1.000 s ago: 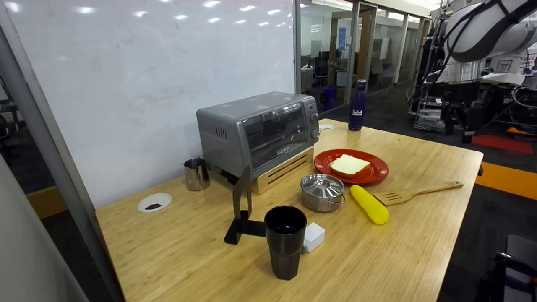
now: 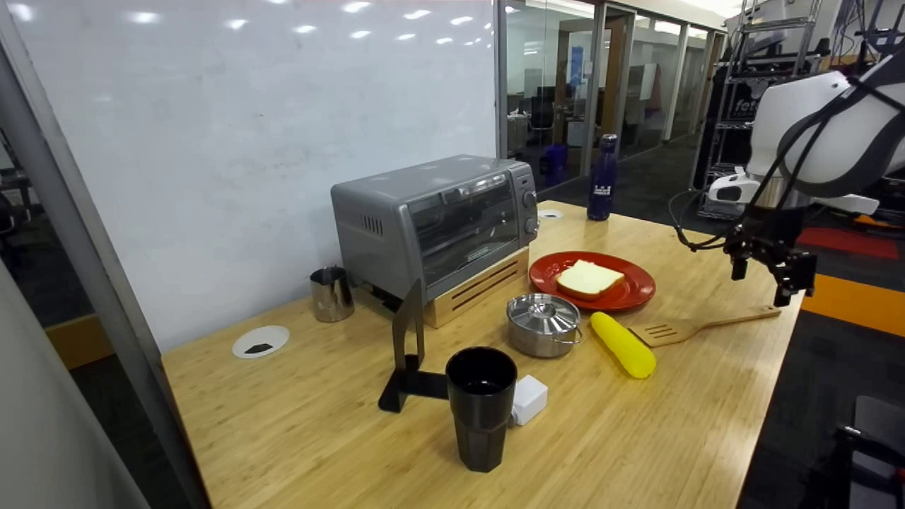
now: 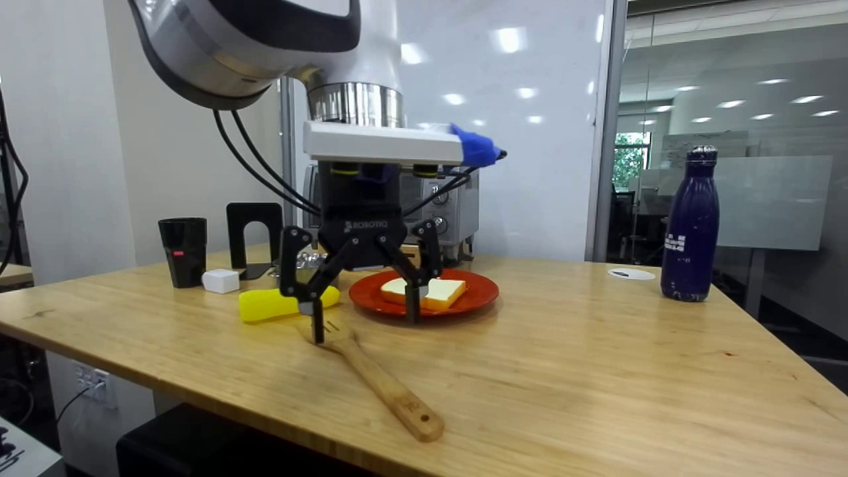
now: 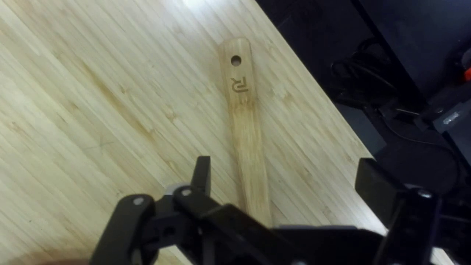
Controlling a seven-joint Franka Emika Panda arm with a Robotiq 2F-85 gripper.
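Observation:
A wooden spatula [image 2: 674, 330] lies flat near the table's front edge, its slotted head close to a yellow squash-like object [image 2: 623, 343]. Above it hangs my gripper [image 3: 366, 322], open and empty, pointing down. In the wrist view the spatula's handle [image 4: 248, 145] runs between the two spread fingers, the left finger [image 4: 202, 174] on one side and the right finger [image 4: 375, 187] on the other. The handle's end with its hole points away from the gripper; the spatula's head is hidden there. Some height appears to separate the fingertips from the table.
Behind the spatula is a red plate [image 2: 640, 293] with a bread slice [image 2: 590, 278]. A lidded pot [image 2: 543, 326], a toaster oven [image 2: 433, 225], a black cup [image 2: 481, 407], a black stand [image 2: 409, 339] and a white block [image 2: 530, 399] stand farther left. A blue bottle [image 3: 689, 230] stands right.
The arm has come down, bringing my gripper lower over the spatula. The objects on the table have stayed where they were.

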